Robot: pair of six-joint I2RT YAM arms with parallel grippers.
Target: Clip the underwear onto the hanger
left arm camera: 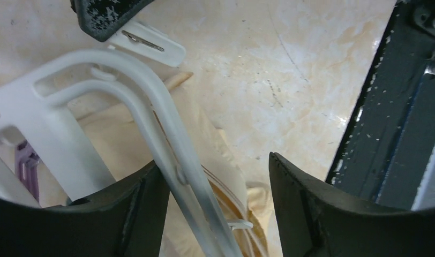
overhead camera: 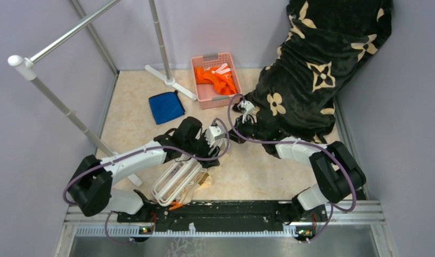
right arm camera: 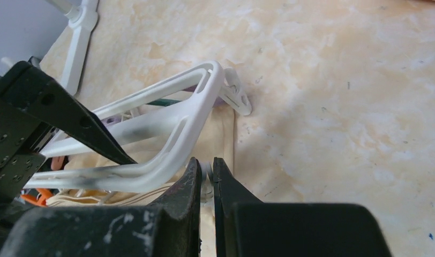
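The white hanger lies aslant at the front left, its far end under the left gripper. Beige underwear shows beneath it, touching the floor. My left gripper is part open, with hanger bars between its fingers but the right finger standing clear of them. Beside the hanger's end, my right gripper is shut on a small white clip, whose free end points toward the cloth. Whether any clip grips the underwear, I cannot tell.
An orange clip lies near the front edge. Farther back are a blue cloth and a pink basket of orange cloth. A dark blanket covers the back right; a rack stands left. Floor is bare at front right.
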